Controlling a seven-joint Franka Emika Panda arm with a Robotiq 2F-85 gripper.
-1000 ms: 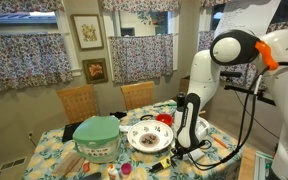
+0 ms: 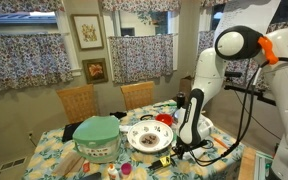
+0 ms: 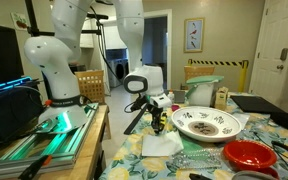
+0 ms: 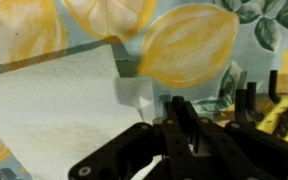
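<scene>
A white paper sheet [image 3: 162,144] lies on the lemon-print tablecloth, close to the arm. In the wrist view the sheet [image 4: 54,115] fills the left side, and a pale corner flap [image 4: 135,92] reaches toward my gripper. The dark fingers are close together, so the gripper looks shut; what lies between them is hidden. From the second exterior view, my gripper [image 3: 157,126] is low, beside the sheet's far edge. A yellow-and-black object [image 4: 284,122] is at the right of the wrist view; its kind is unclear.
A large white bowl [image 3: 206,124], a red pan [image 3: 251,155] and a glass lid [image 3: 196,158] crowd the table beyond the sheet. A green-lidded container [image 2: 97,136] stands at the left in the first exterior view. Patterned cloth [image 4: 189,45] shows bare around the gripper.
The arm has risen slightly in the first exterior view. The bowl and the green-lidded container have stayed where they were.
</scene>
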